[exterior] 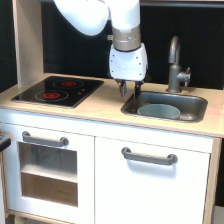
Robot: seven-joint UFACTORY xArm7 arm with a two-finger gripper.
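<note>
My gripper [130, 92] points down above the left edge of the sink. Its two dark fingers stand apart with nothing visible between them. A round grey-green dish [158, 111] lies in the sink basin [190, 103], to the right of the gripper and apart from it. The dish looks close to flat, and its lower edge is hidden by the sink's front rim.
A tall dark faucet [174, 65] stands behind the sink. On the left is a black stovetop [62, 90] with red rings. The wooden counter [98, 110] between stovetop and sink is bare. Below are white cabinets with dark handles.
</note>
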